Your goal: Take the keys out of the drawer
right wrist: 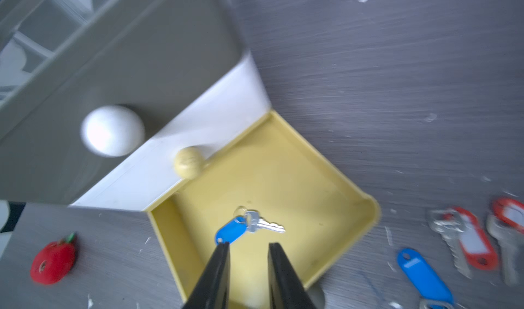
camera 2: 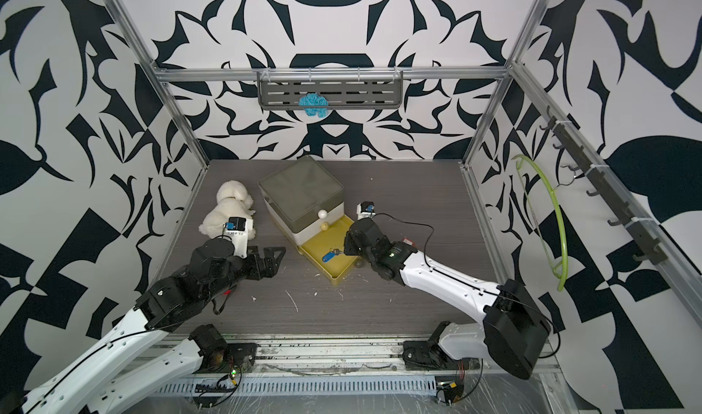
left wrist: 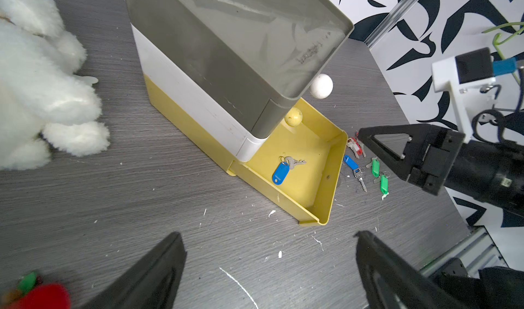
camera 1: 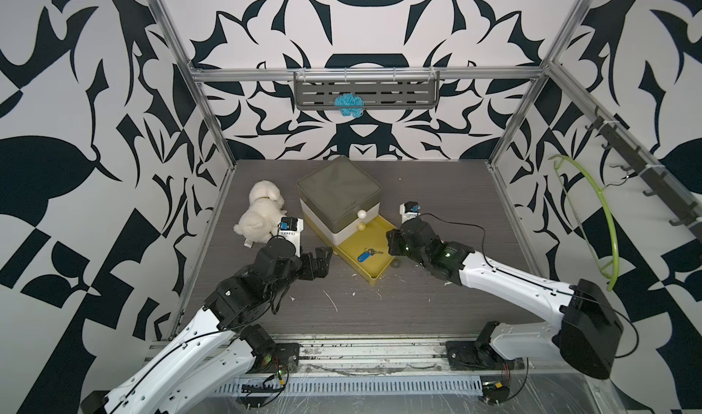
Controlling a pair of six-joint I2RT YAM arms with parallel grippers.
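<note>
A key on a blue tag [left wrist: 281,172] lies in the open yellow drawer [left wrist: 322,189] of the grey-and-white box [camera 1: 338,191]. My right gripper hovers above the drawer, its two fingers apart with a gap between them and nothing held; in the right wrist view they reach toward the key. My left gripper is open, left of the drawer and over the bare table, with nothing between its fingers.
More keys with blue [right wrist: 420,276], red and green tags lie on the table right of the drawer. A white plush toy [camera 1: 259,216] sits left of the box; a red object [right wrist: 53,262] lies nearby. The front of the table is mostly clear.
</note>
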